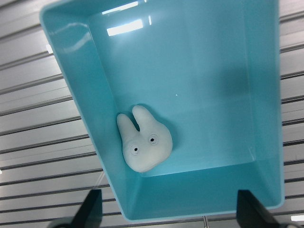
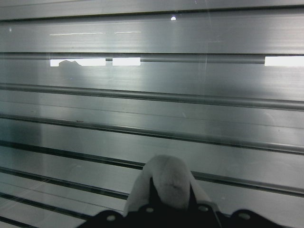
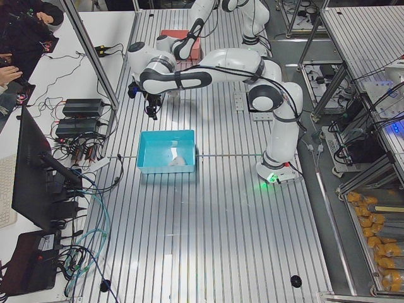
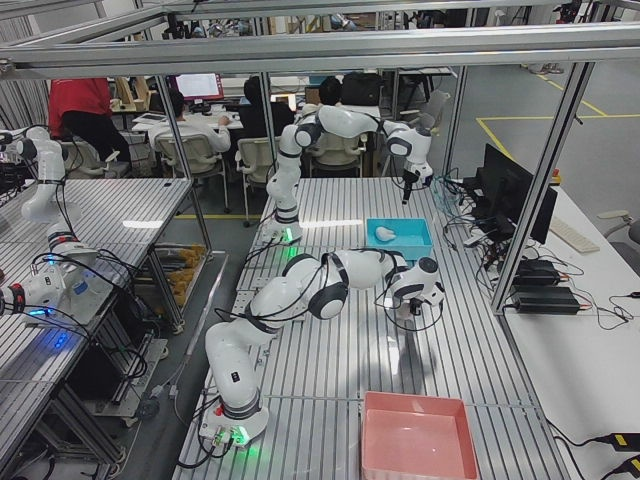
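A white rabbit-like toy with two eyes [image 1: 145, 147] lies in the blue bin [image 1: 190, 95], against its side. My left gripper is raised above the bin, open, its fingertips at the bottom of the left wrist view with nothing between them. My right gripper is shut on a pale soft object [image 2: 166, 175], held over the metal table between the two bins; in the camera views the arms and grippers largely hide it.
A pink bin [image 4: 418, 435] stands at the table's near end in the camera right view. Monitors [image 4: 510, 190] and cables line one long edge. Bare table lies between and beyond the bins.
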